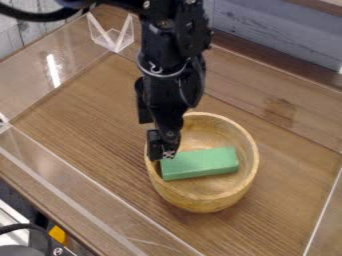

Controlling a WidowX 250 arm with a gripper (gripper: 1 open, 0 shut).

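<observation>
A round wooden bowl (214, 197) sits right of centre on the wooden table, with a green rectangular block (201, 163) lying inside it. The black gripper (166, 140) points down over the bowl's left rim, its fingertips low beside the block's left end. Its body hides part of the bowl's back left. I see nothing held between the fingers.
Bare table (67, 125) lies left and behind right of the bowl. Clear plastic edging runs along the left side, and a pale wall (274, 40) stands at the back.
</observation>
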